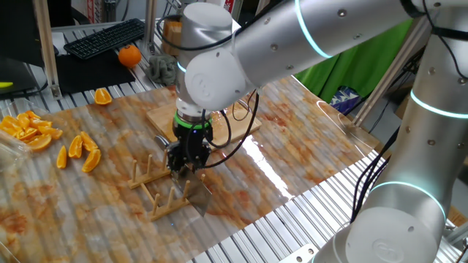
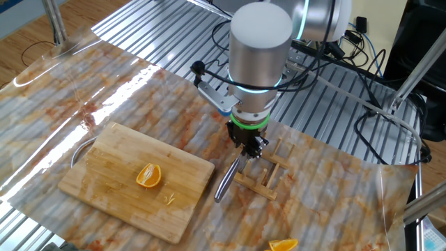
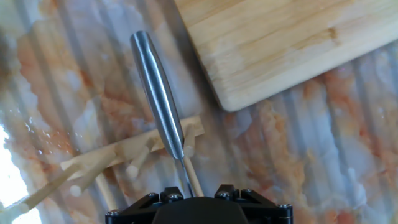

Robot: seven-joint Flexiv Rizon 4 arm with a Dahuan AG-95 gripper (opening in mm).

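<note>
A knife stands in a wooden peg rack (image 1: 167,210), its broad metal blade (image 1: 198,194) leaning between the pegs. Its silver handle (image 3: 158,93) points away from the rack, alongside the cutting board's edge. My gripper (image 1: 188,162) is low over the rack, right at the knife. In the wrist view the black fingers (image 3: 172,193) stand apart, with the knife's narrow part below the handle passing between them. Contact with the blade is not visible, since the gripper body covers that part.
A wooden cutting board (image 2: 118,178) bearing an orange wedge (image 2: 148,176) lies beside the rack. Several orange wedges (image 1: 75,147) and a whole orange (image 1: 129,56) are farther off. A keyboard (image 1: 104,38) sits at the back. Bare tabletop lies in front of the rack.
</note>
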